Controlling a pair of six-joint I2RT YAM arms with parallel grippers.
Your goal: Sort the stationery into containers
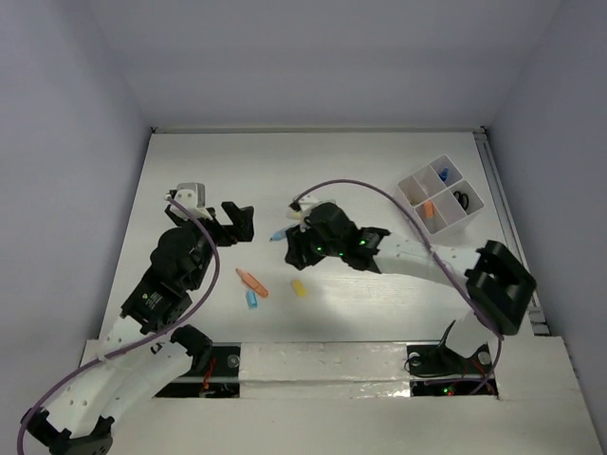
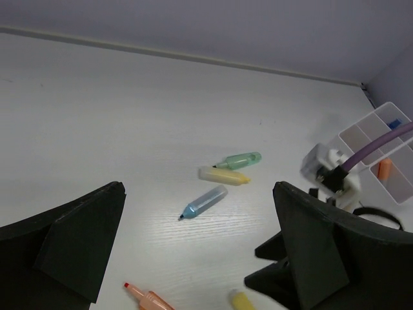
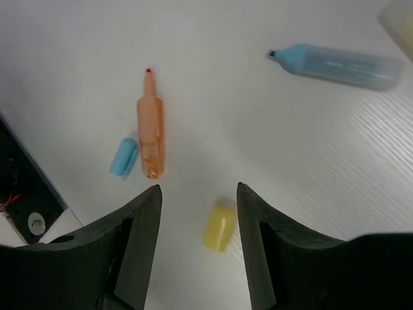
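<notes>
My left gripper point(image 1: 234, 224) stands open and empty over the left-middle table. My right gripper point(image 1: 296, 247) hangs over the middle, part open and empty, above a small yellow piece point(image 3: 220, 227). To its left in the right wrist view lie an orange marker point(image 3: 150, 135) and a small blue piece point(image 3: 124, 157); a blue marker point(image 3: 335, 64) is farther up. A yellow marker point(image 2: 222, 175) and a green one point(image 2: 237, 161) lie behind the blue one in the left wrist view. The compartment box point(image 1: 457, 218) at right holds orange, blue and black items.
The white table point(image 1: 209, 152) is clear along the back and right front. Walls bound it on three sides. A white strip with cables point(image 1: 436, 387) in dark openings runs beyond the front edge.
</notes>
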